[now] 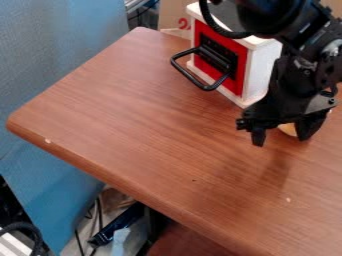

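The black gripper (281,128) hangs low over the right side of the wooden table, its fingers pointing down. A light tan round object (289,129) sits behind and between the fingers, mostly hidden; whether it is held cannot be told. Behind the gripper stands a white box (261,62) with a red front (210,66) and a black bar handle (201,81).
A cardboard box (173,16) is behind the white box. A blue padded surface (54,70) lines the left, with cables and clutter below the table edge. The left and front of the tabletop are clear.
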